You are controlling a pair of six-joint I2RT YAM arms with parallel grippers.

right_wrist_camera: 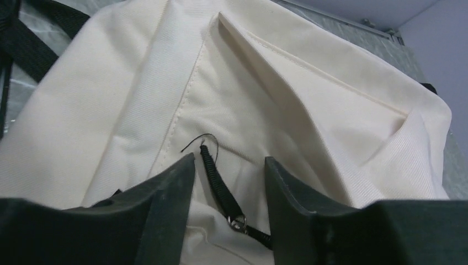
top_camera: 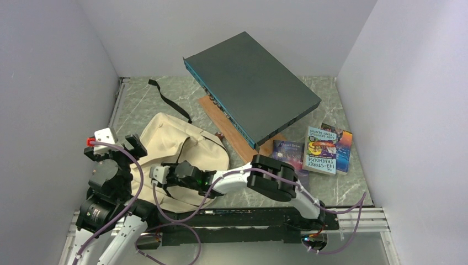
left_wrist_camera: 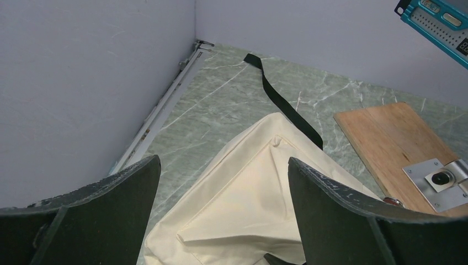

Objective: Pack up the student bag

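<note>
A cream cloth bag (top_camera: 207,154) lies on its side at the left of the table, its flap (right_wrist_camera: 287,105) folded and creased. In the right wrist view my right gripper is part open just over the bag. A black zipper pull (right_wrist_camera: 219,187) with a small metal ring shows between its fingers, not visibly gripped. To the left, my left gripper stands open and empty above the bag's left side. Several books lie at the right: a treehouse book (top_camera: 320,150), an orange-and-blue one (top_camera: 343,148) and a dark purple one (top_camera: 287,150), partly hidden by my right arm.
A large dark panel with a teal edge (top_camera: 251,83) overhangs the table's middle, above a wooden board (top_camera: 234,135) with a metal fitting. A black strap (top_camera: 171,103) trails behind the bag. Grey walls enclose both sides.
</note>
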